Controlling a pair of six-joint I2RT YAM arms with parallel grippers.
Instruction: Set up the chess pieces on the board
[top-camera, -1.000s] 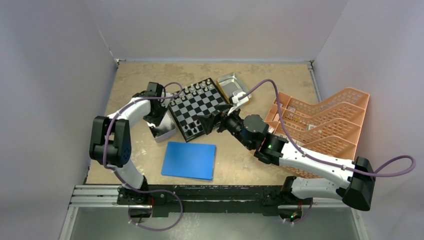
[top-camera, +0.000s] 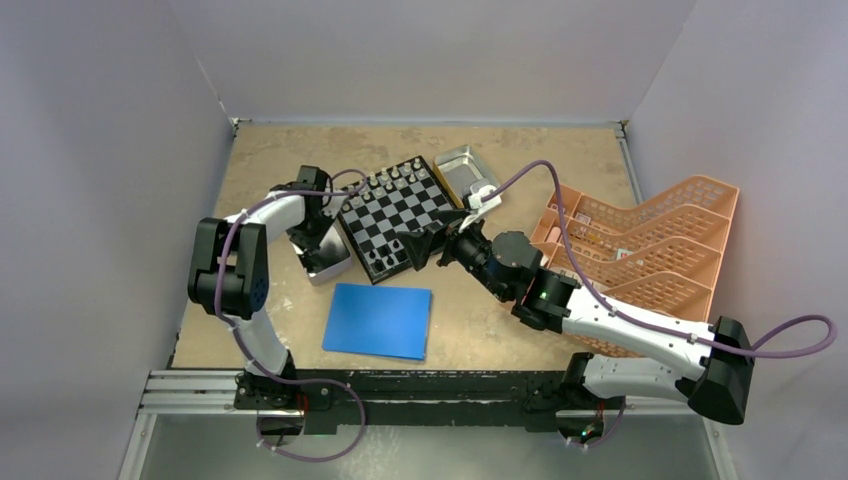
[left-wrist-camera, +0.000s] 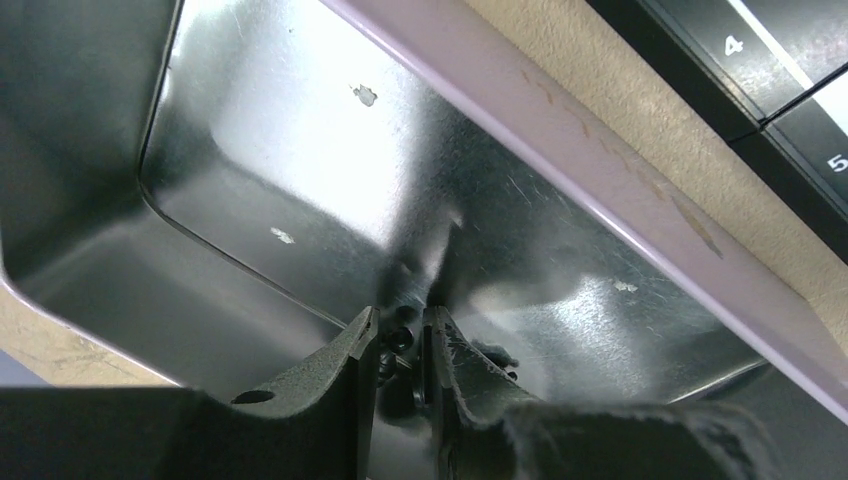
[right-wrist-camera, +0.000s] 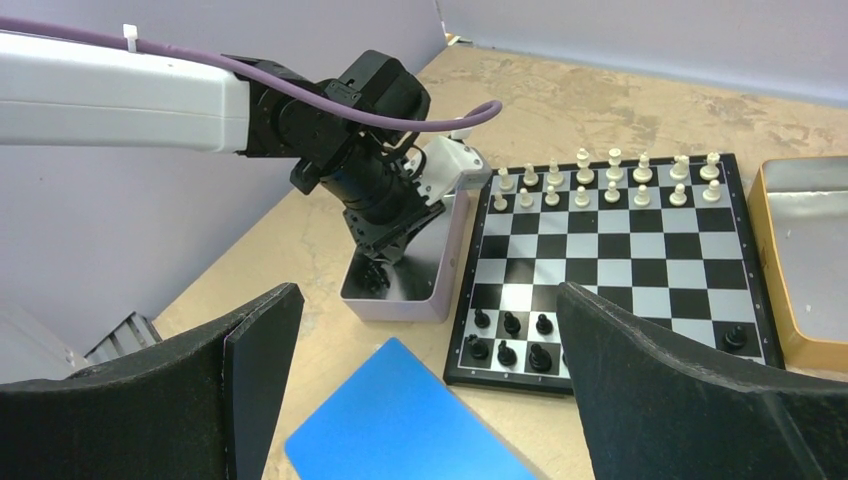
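Observation:
The chessboard holds white pieces in rows at the far side and black pieces at the near side. Left of it stands a metal box with a pink rim. My left gripper is down inside that box, fingertips a small gap apart, over a few dark pieces lying low in it; whether it grips one is hidden. My right gripper is open above the board's right side, nothing between its fingers.
A blue mat lies in front. A metal tray sits right of the board, an orange rack at the right.
The left arm has shifted slightly over the box, its elbow moving right. The right arm has barely moved.

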